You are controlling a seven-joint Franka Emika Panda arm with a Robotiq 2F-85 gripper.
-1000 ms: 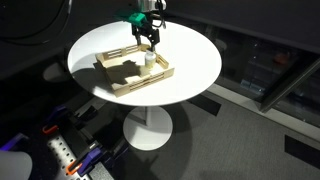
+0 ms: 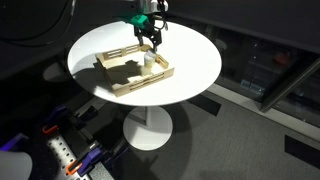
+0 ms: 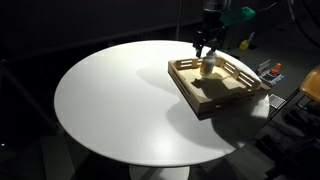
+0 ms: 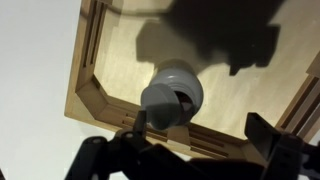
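Observation:
A whitish jar or bottle [image 3: 208,66] stands in the wooden tray [image 3: 180,82], close to one of its sides. From above, in the wrist view, its round grey top [image 4: 160,104] shows, with a dark patch beside it. My gripper is open, its two dark fingers spread wide at the bottom of that view. The jar's top lies ahead of the gap, nearer the left finger [image 4: 128,142], and nothing is held. In exterior view 1 the gripper [image 2: 147,44] hangs over the tray, just above and behind the jar [image 2: 149,59]; whether they touch is unclear.
The tray has slatted low walls and otherwise looks empty. It rests on a round white table [image 3: 105,100] with a broad clear surface around it. Beyond the table edge in exterior view 2 are an orange object [image 3: 275,72] and other small items.
The arm has shifted slightly to the right in exterior view 1, staying over the tray. Jar and tray appear to be in the same place.

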